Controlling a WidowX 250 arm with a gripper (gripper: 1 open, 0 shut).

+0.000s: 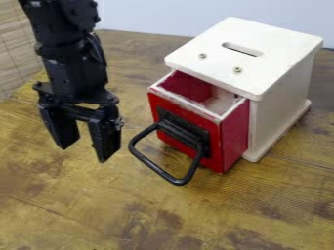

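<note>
My black gripper [84,130] hangs above the wooden table at the left, fingers apart with nothing between them, beside and left of a white wooden box [271,88]. The box has a slot in its top and a red-fronted drawer [231,137] pulled partly out, its red inside visible from above. A black loop handle [170,176] juts from the drawer front toward the lower left, a short way right of my gripper.
The wooden table [92,210] is clear in the foreground and to the right. A bamboo mat [16,63] is at the back left, and a white surface runs along the back.
</note>
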